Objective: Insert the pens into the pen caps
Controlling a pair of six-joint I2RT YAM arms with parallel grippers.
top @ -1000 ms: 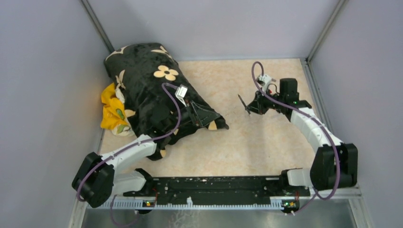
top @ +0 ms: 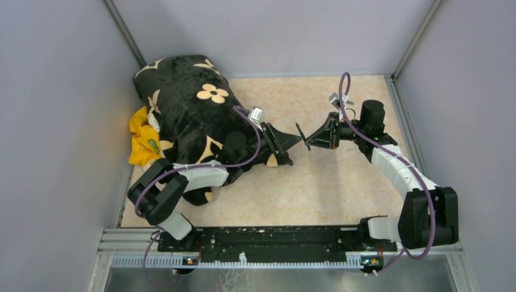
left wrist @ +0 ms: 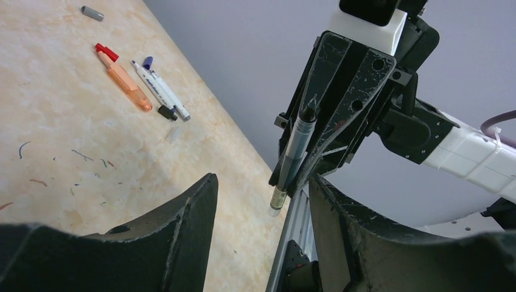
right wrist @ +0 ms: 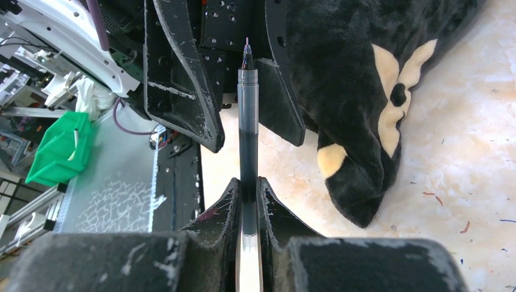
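Note:
A dark grey pen, tip up, stands upright in my right gripper, which is shut on it; in the left wrist view the pen [left wrist: 296, 146] tilts slightly. My left gripper is open, facing it with nothing between its fingers, close to the pen in the top view. On the table in the left wrist view lie an orange pen [left wrist: 128, 82], white pens [left wrist: 155, 85], a red cap [left wrist: 108, 50], a blue cap [left wrist: 147, 62], a black cap [left wrist: 166, 113] and a grey cap [left wrist: 92, 13].
A black flowered plush cloth [top: 182, 103] covers the left of the table, with yellow fabric [top: 143, 143] beside it. The bare tabletop [top: 322, 188] is clear at the front right. A green bin [right wrist: 58, 152] sits outside the work area.
My left gripper has moved right, toward the pen.

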